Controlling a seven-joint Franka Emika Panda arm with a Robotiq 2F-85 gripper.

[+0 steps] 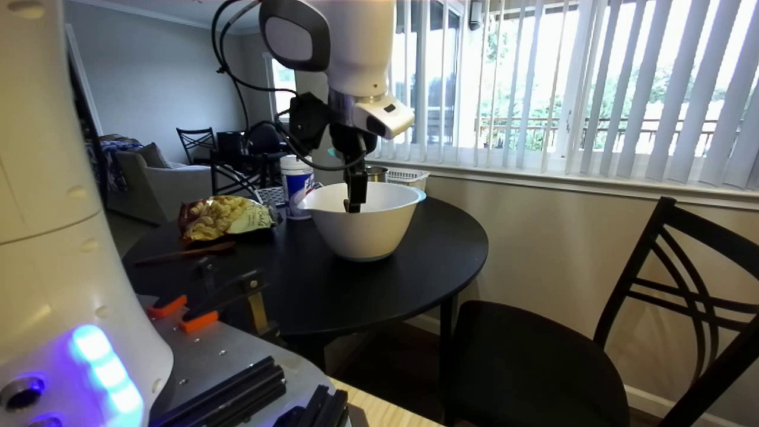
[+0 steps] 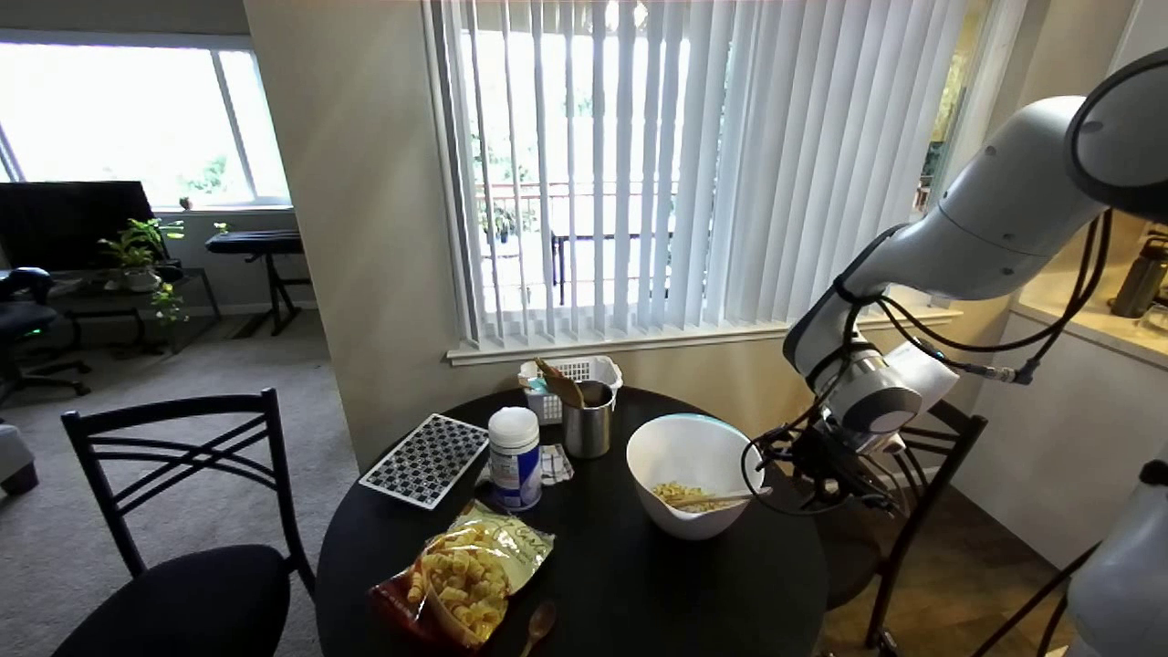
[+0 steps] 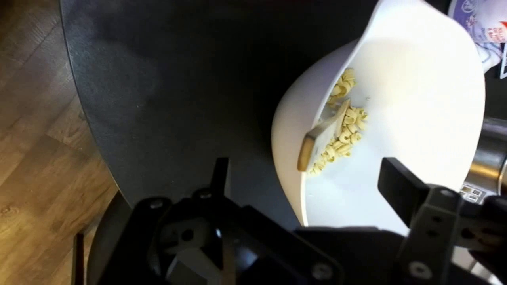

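A large white bowl stands on the round black table, with curled pasta in its bottom. A wooden utensil leans inside, its handle end resting over the rim on the robot's side; its far end is among the pasta. My gripper is open, and nothing shows between its fingers except the bowl rim and the utensil's handle end farther off. One finger appears over the bowl's inside, the other outside the rim. In exterior view 1 the gripper's tip overlaps the bowl's near rim, close to the utensil.
An open pasta bag, a wooden spoon, a wipes canister, a metal utensil holder and a white basket share the table. Bare tabletop lies beside the bowl.
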